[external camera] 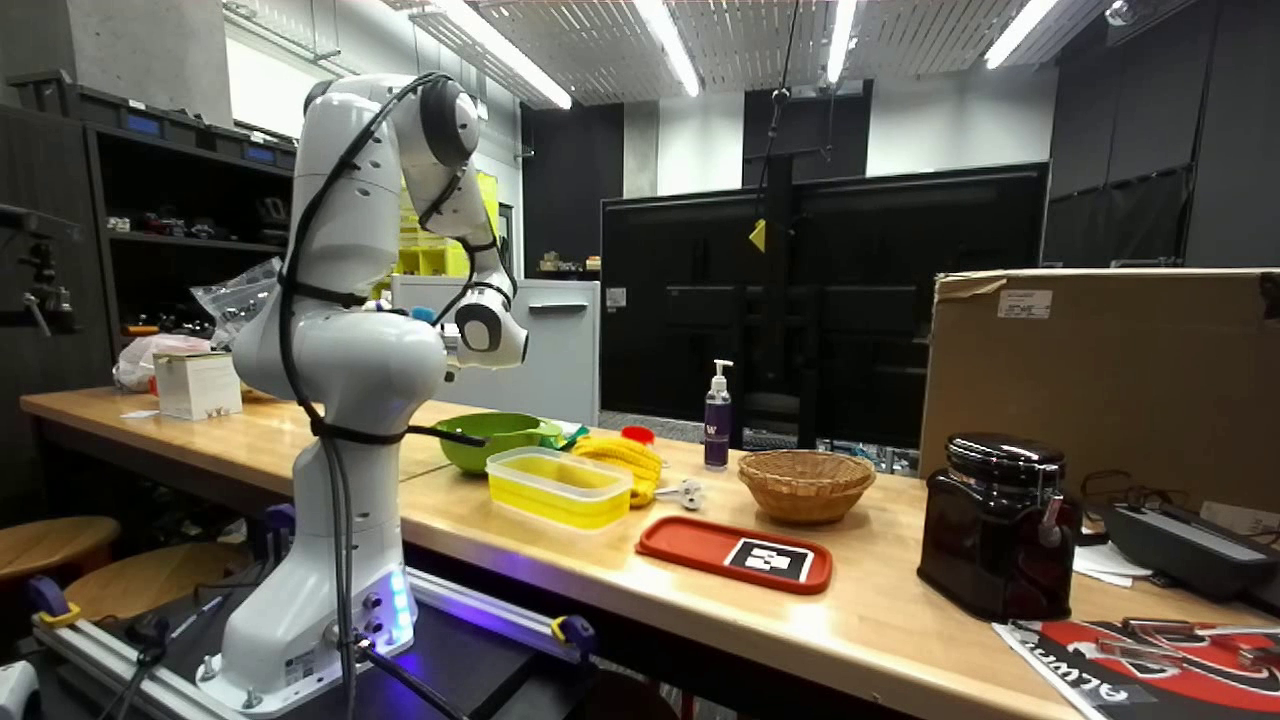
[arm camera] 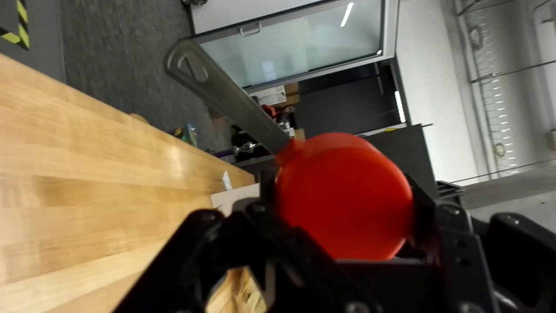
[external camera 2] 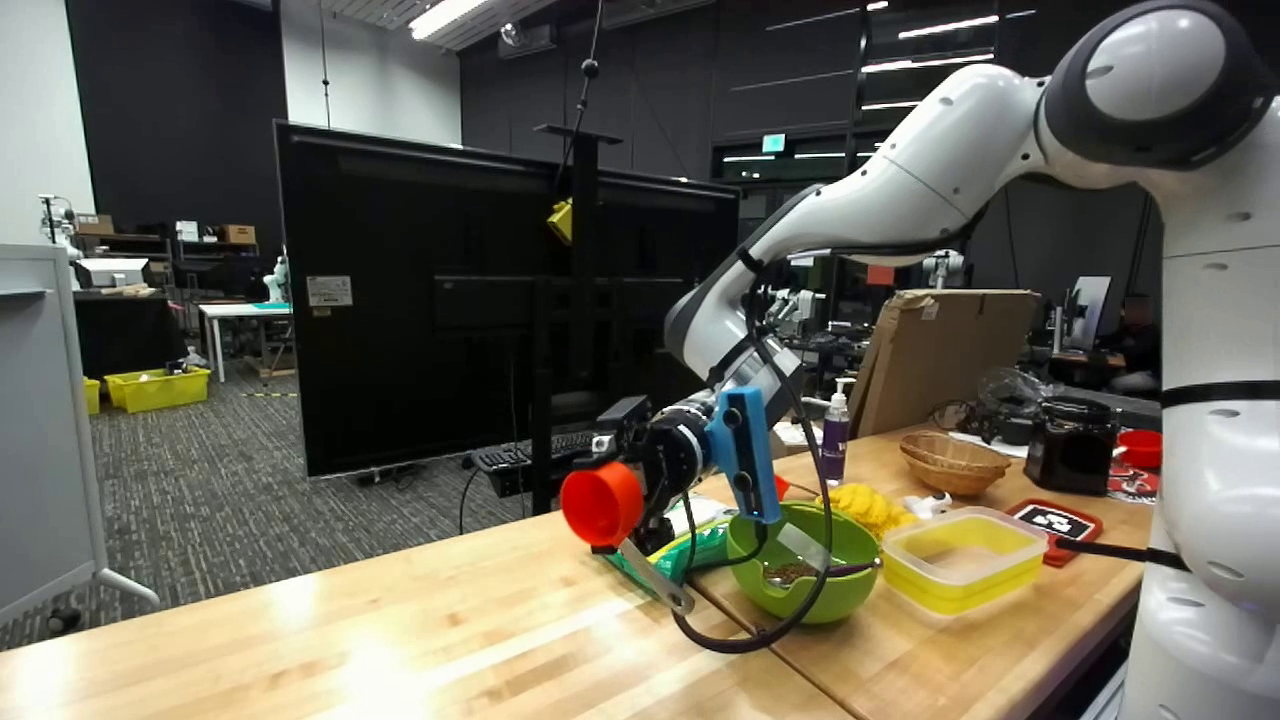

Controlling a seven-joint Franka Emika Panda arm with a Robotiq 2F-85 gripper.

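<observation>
In the wrist view, my gripper is shut on a red measuring cup [arm camera: 341, 193], one finger on either side of it. The cup's grey handle [arm camera: 229, 94] sticks out toward the upper left. From exterior view 2, the red cup [external camera 2: 602, 504] hangs above the table with its round opening facing that camera and its handle [external camera 2: 657, 578] slanting downward. What the cup holds, if anything, cannot be made out. Just right of the gripper [external camera 2: 636, 480] stands a green bowl [external camera 2: 798, 588] with brown bits inside. The arm hides the gripper in exterior view 1.
Beside the bowl are a yellow-tinted plastic container [external camera: 559, 486], a bumpy yellow cloth or mitt [external camera: 621, 454], a purple pump bottle [external camera: 717, 420], a wicker basket [external camera: 806, 484] and a red tray [external camera: 684, 540]. A green bag [external camera 2: 684, 558] lies behind the bowl. The table's near left part [external camera 2: 360, 636] is bare.
</observation>
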